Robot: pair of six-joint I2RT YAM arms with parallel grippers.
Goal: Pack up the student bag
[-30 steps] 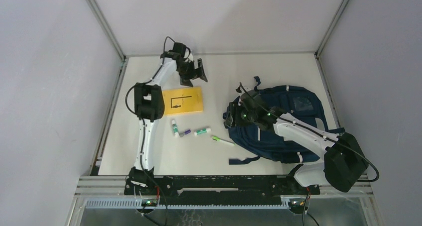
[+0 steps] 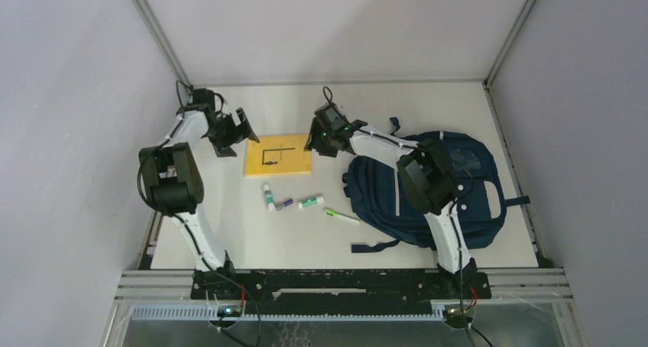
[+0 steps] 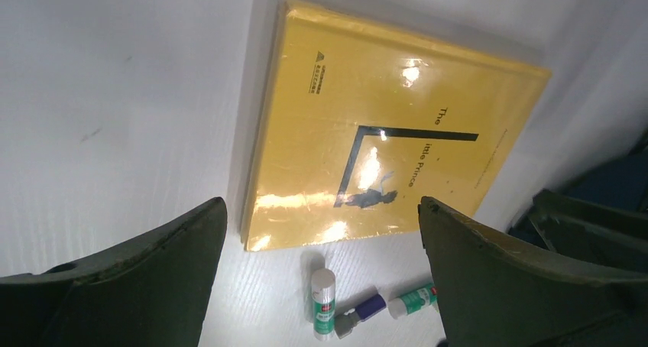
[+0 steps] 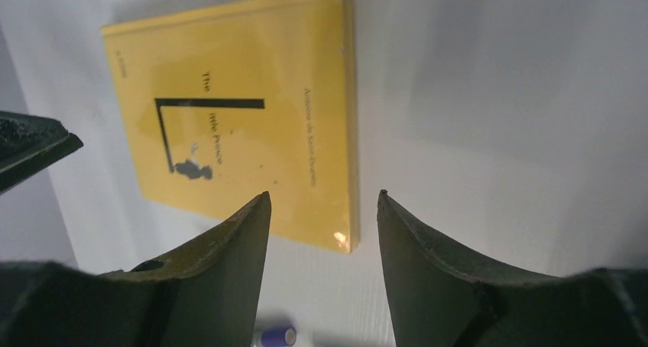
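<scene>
A yellow book (image 2: 277,160), "The Little Prince", lies flat on the white table, seen in all three views. My left gripper (image 2: 243,137) hangs at its left end, fingers wide open and empty; the book (image 3: 397,133) fills that wrist view. My right gripper (image 2: 315,142) is at the book's right end, part open with nothing between its fingers, above the book's right edge (image 4: 336,125). A navy bag (image 2: 474,209) lies open on the right half of the table, partly under the right arm.
Below the book lie two glue sticks (image 2: 269,196) (image 2: 311,202), a small purple item (image 2: 284,204) and a green pen (image 2: 341,215). The table's back strip is clear.
Both grippers have moved toward the book: the left leftward and toward the front from the back to its left end, the right leftward and back from over the bag to its right end.
</scene>
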